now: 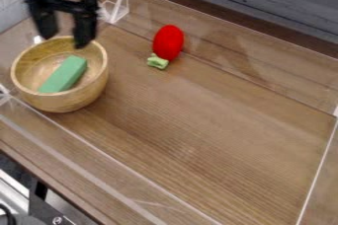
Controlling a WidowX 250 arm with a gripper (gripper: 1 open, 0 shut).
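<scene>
The gripper is a blurred dark shape at the upper left, above the back of a wooden bowl; whether it is open or shut is unclear. A green oblong object lies inside the bowl. A red oval object sits on the table toward the top middle, with a small light green object just below it.
A clear plastic triangular stand is at the top, right of the gripper. The wooden table is bare across the middle and right. A dark band runs along the back edge.
</scene>
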